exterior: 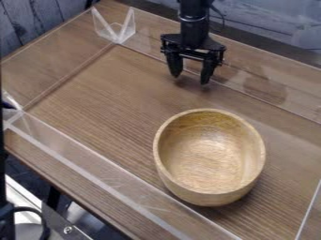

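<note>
The black robot arm (194, 28) reaches down at the top centre of the camera view, over the back of the wooden table. Its gripper (192, 70) hangs low above the tabletop with its two dark fingers apart, open, and nothing visible between them.
A large pale wooden bowl (208, 157) stands at the front right. The rest of the tabletop (94, 103) is clear, bordered by low transparent walls. Dark cables lie at the lower left edge.
</note>
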